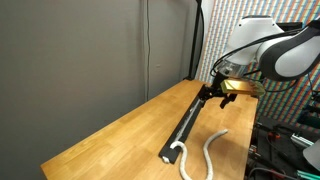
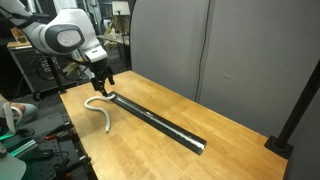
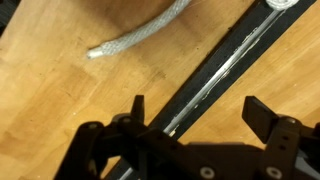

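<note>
On the wooden table lies a long black strip (image 2: 160,124) with a pale groove down its middle. A whitish rope or tube (image 2: 103,108) curves beside and over one end of it; its frayed-looking free end (image 3: 108,49) shows in the wrist view. Above the strip hangs my gripper, open, its two dark fingers (image 3: 262,117) on either side of the strip with nothing between them. In exterior view 1 the gripper (image 1: 212,101) is over the strip's far part, apart from the rope (image 1: 184,160).
Bare tabletop (image 2: 215,110) spreads around the strip. A grey wall panel (image 1: 90,80) stands along the table's back side. The robot's base and cables are at the table's edge.
</note>
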